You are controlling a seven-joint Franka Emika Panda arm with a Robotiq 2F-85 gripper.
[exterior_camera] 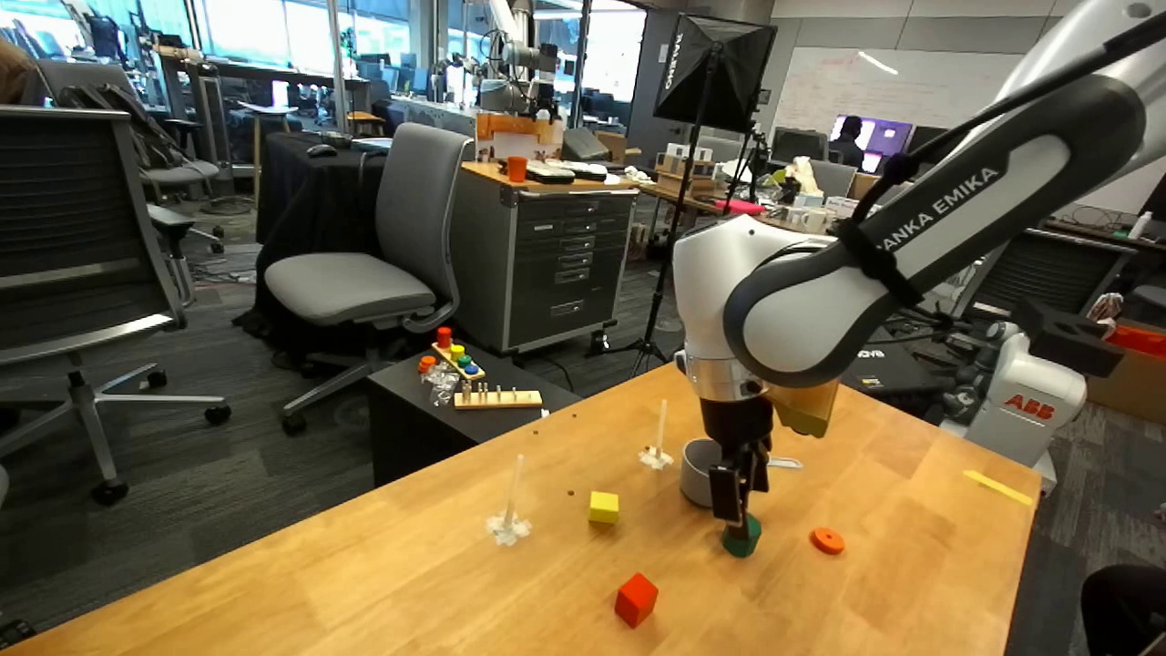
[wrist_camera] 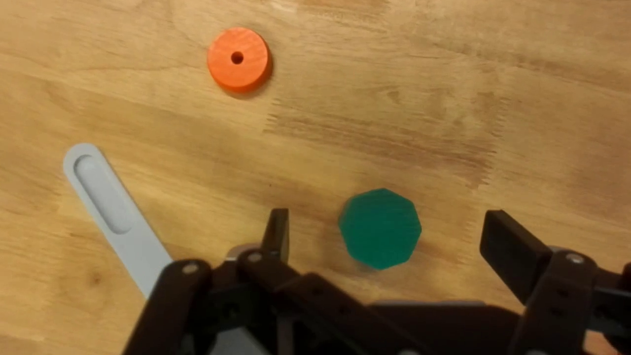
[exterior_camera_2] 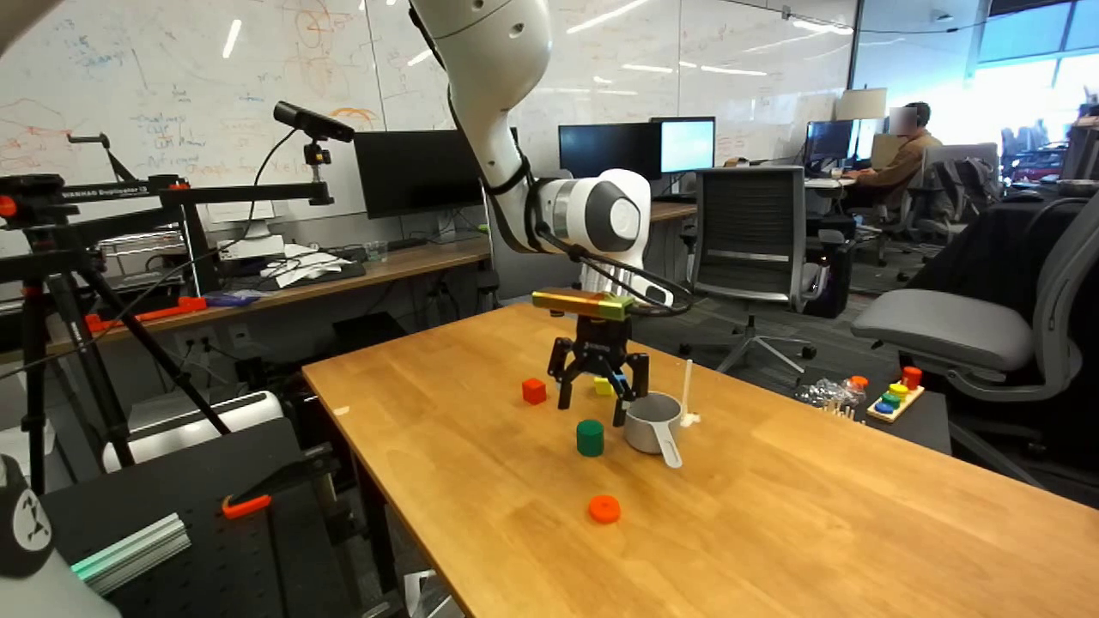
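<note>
A green block (wrist_camera: 381,229) with an eight-sided top stands on the table, in the gap between the fingers of my open gripper as the wrist view sees it. Neither finger touches it there. In exterior view 2 the gripper (exterior_camera_2: 598,396) hangs above the table, behind the green block (exterior_camera_2: 590,438). Close by is the grey cup (exterior_camera_2: 651,424), whose handle (wrist_camera: 115,216) reaches out to the left in the wrist view. An orange disc (wrist_camera: 237,59) with a centre hole lies flat, apart from the block. A red block (exterior_camera: 636,600) and a yellow block (exterior_camera: 603,507) rest farther off.
Two thin upright pegs, one peg (exterior_camera: 511,497) on the left and another peg (exterior_camera: 660,432) near the cup, are fixed to the table. A yellow tape strip (exterior_camera: 997,487) marks the right side. Bare wood lies around the orange disc.
</note>
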